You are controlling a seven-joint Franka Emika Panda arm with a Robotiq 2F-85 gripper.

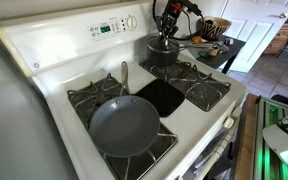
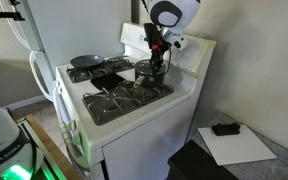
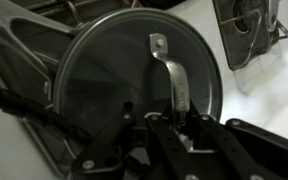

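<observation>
A dark pot stands on a back burner at the far end of the white stove. In the wrist view its glass lid fills much of the picture, with a curved metal handle across it. My gripper is shut right over the lid, its fingertips at the lower end of the handle. Whether the handle sits between them is hidden by the dark fingers. From the side, the gripper points down just above the pot.
A grey frying pan sits on the other burners with its handle towards the back panel. Between the burners lies a flat black griddle plate. Beyond the stove is a dark side table with items on it.
</observation>
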